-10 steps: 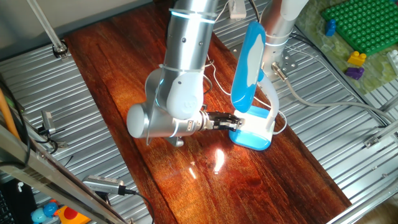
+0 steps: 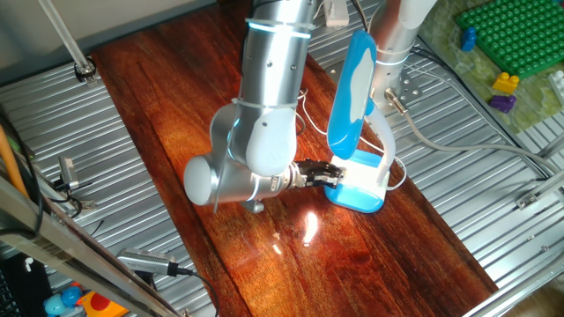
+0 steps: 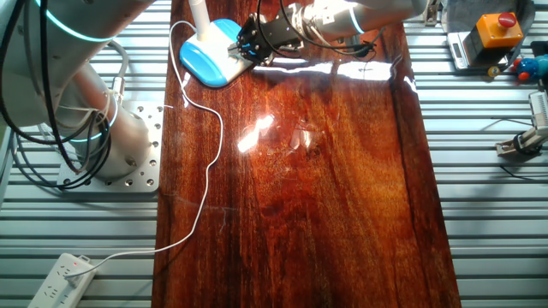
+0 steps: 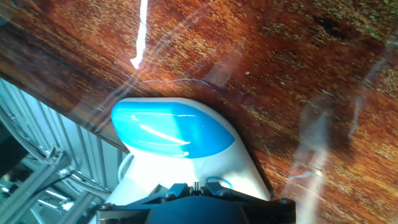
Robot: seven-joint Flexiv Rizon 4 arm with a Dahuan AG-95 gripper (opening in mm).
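A blue and white desk lamp stands on the wooden table, its long blue head [image 2: 351, 97] raised above its base [image 2: 359, 201]. From the left, my gripper [image 2: 340, 175] reaches in at the lamp's base. In the wrist view the dark fingers of the gripper are together, with nothing visible between them. Just beside the tips, a blue ring mark [image 4: 219, 182] shows on the white part of the base. The tips are over or at that white surface in exterior view 2; whether they touch it cannot be told.
A white cable [image 3: 208, 171] runs from the lamp along the table's edge to a power strip [image 3: 62, 282]. My own base [image 3: 120, 145] stands beside the table. Most of the wooden tabletop [image 3: 300, 222] is clear. An orange box with a red button [image 3: 498, 36] sits off the table.
My wrist has shifted slightly to the right and tilted a little, while the fingertips stay at the lamp's base. The lamp has not visibly moved.
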